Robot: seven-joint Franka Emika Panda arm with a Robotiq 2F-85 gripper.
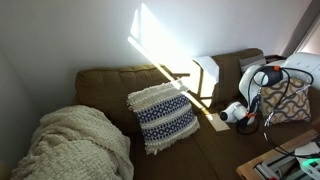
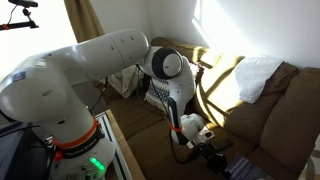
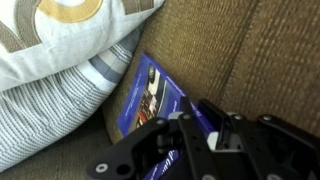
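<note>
In the wrist view, a blue book or booklet (image 3: 150, 98) with a picture on its cover rests on the brown sofa, beside a striped pillow. My gripper is at the book's near end, its dark fingers closed with the blue edge between them. Part of the book is hidden behind the gripper. The gripper (image 2: 214, 164) is low over the seat in exterior view 2, where the book can be seen beside it at the lower right. The arm also reaches down to the seat in exterior view 1, with its fingers too small to read.
A blue-and-white cushion (image 1: 165, 116) leans on the sofa back. A cream blanket (image 1: 75, 145) covers the left end, and a patterned pillow (image 1: 287, 103) is at the right. A wooden table (image 1: 252, 171) edge lies in front. The middle seat is clear.
</note>
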